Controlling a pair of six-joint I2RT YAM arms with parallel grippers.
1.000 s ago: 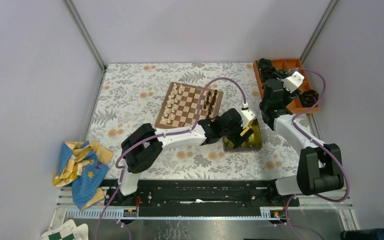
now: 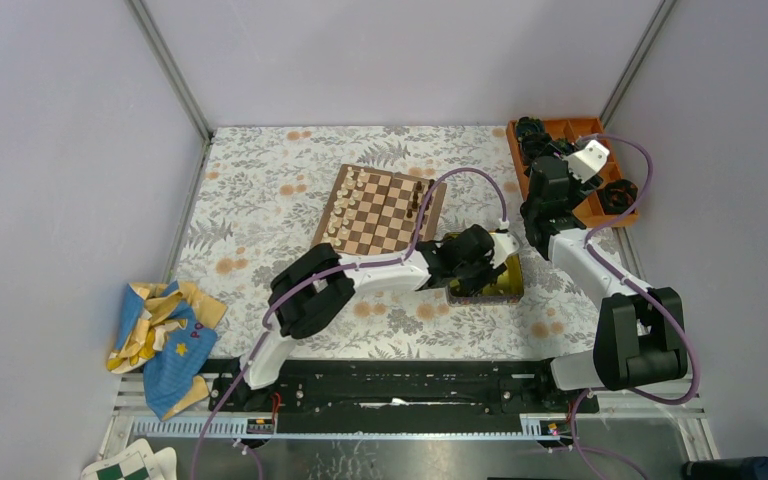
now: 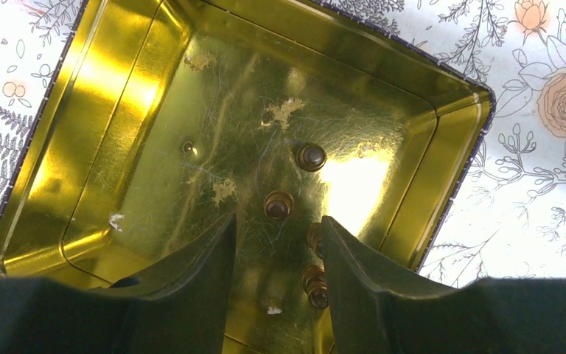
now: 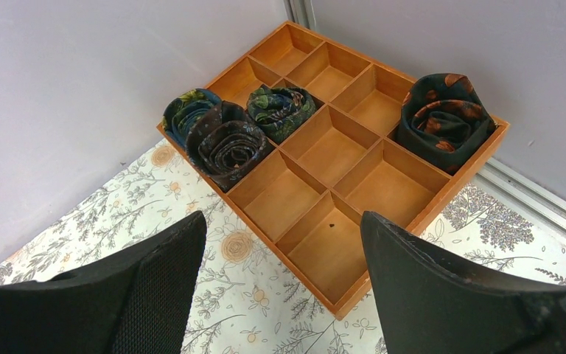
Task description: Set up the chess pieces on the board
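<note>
My left gripper hangs over the gold box [image 3: 118,88], fingers apart with nothing between its fingertips. Several dark chess pieces lie or stand in the box, among them one [image 3: 311,156] near the middle and another [image 3: 278,206] just beyond my fingertips. The chessboard [image 2: 365,225] sits left of the box in the top view, with light pieces [image 2: 344,205] along its left side and dark pieces [image 2: 415,200] along its right. My right gripper is open and empty, above the near end of the wooden compartment tray [image 4: 405,184].
Rolled dark cloths [image 4: 228,147] occupy some tray compartments at the back right. A blue and yellow cloth [image 2: 170,340] lies at the front left. The patterned table left of the board is clear.
My left arm and gripper have moved right, further over the gold box. The right arm is almost still.
</note>
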